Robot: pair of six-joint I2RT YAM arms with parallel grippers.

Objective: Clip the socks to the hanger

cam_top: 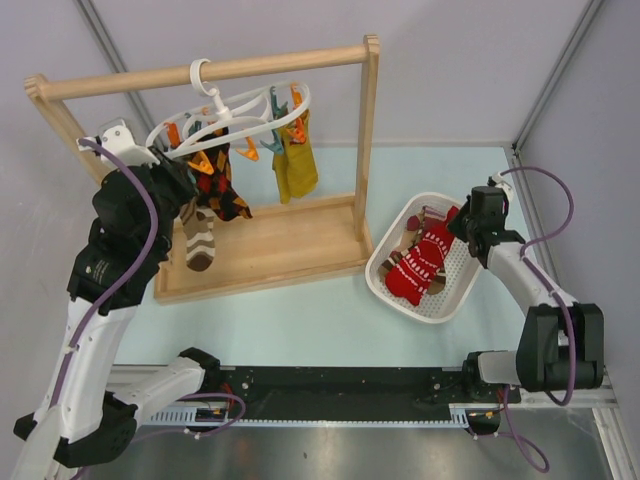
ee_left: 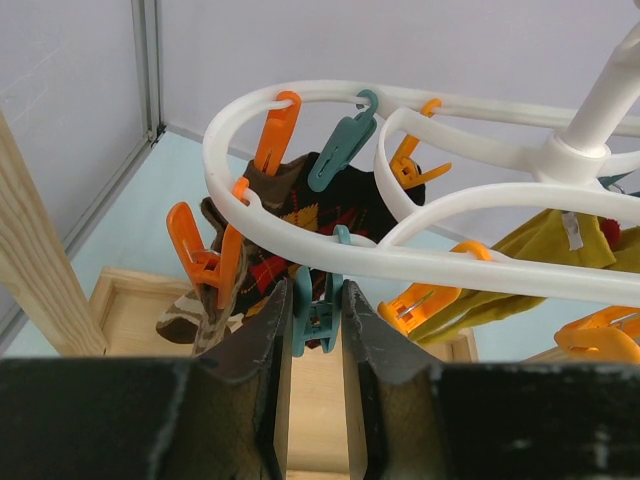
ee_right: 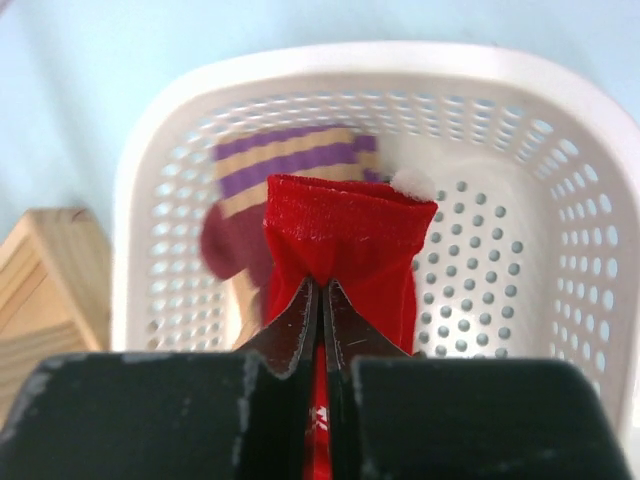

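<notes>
A red sock with white pattern (cam_top: 417, 268) lies in the white basket, its cuff (ee_right: 345, 215) raised toward my right gripper. That gripper is shut on the sock, and the cloth bunches between its fingertips. On the left, the white round hanger (cam_top: 246, 118) hangs from a wooden bar. My left gripper is shut on a teal clip (ee_left: 318, 320) at the hanger's near rim. Behind that clip hang a dark argyle sock (ee_left: 330, 205) and a brown patterned sock (cam_top: 199, 240). Further right a mustard sock (cam_top: 296, 165) hangs from clips.
The white basket (cam_top: 385, 295) also holds a purple-and-tan striped sock (ee_right: 285, 165) and other brown socks. Left of the basket stands the wooden frame (cam_top: 367, 140) with its base tray (cam_top: 280, 245). Bare table shows in front of the tray.
</notes>
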